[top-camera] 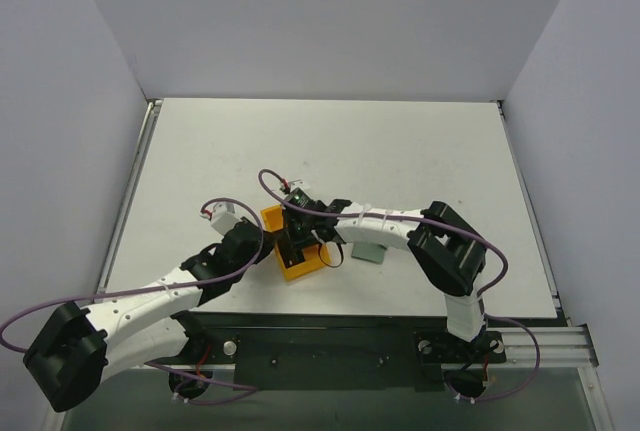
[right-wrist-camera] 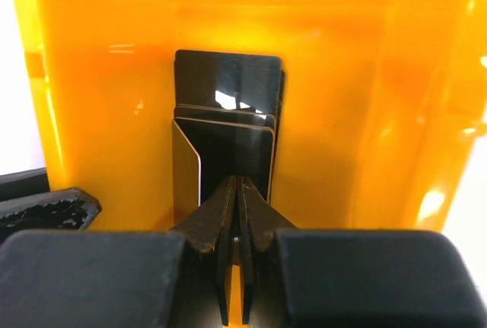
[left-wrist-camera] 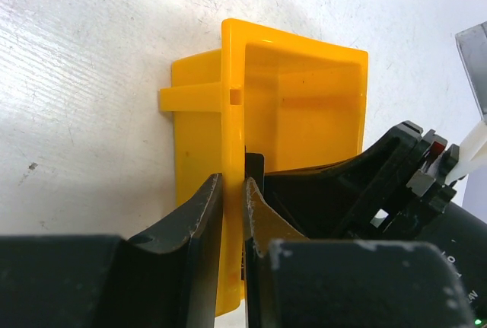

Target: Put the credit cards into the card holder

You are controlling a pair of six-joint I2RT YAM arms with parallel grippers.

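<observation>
Several black cards [right-wrist-camera: 228, 145] lie overlapping inside an orange-yellow tray [top-camera: 304, 268]; one beside them shows a tan face and is tilted. On the tray's left rim my left gripper is shut, one finger outside and one inside the wall. My right gripper is shut, with its tips in front of the cards' lower part and nothing visible between them. Whether those tips touch the cards I cannot tell. A flat grey-green piece [top-camera: 368, 252] rests to the right of the tray, partly under the right arm; whether it is the card holder is unclear.
Both arms crowd over the tray from opposite sides. Wide stretches of the white table [top-camera: 400, 146] are bare behind and to the right. The table's front edge [top-camera: 400, 315] runs a little in front of the tray.
</observation>
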